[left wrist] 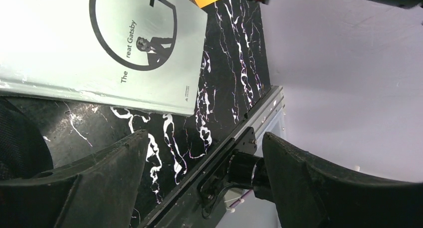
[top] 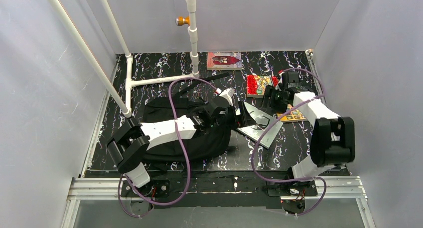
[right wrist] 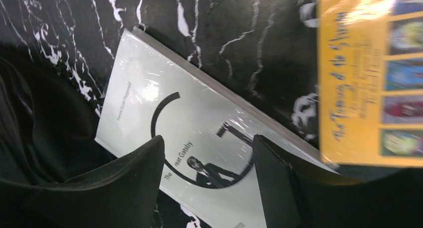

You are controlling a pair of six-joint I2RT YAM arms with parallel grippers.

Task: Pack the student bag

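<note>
The black bag lies open on the left of the table under my left arm. The white Great Gatsby book lies flat to its right, a yellow book beside that, and a red illustrated book behind. My left gripper is open near the white book's front edge, nothing between its fingers. My right gripper is open above the white book's cover, holding nothing.
Another book lies at the back. White pipes frame the back left. Walls enclose the sides, and bare marble table shows on the right and at the back.
</note>
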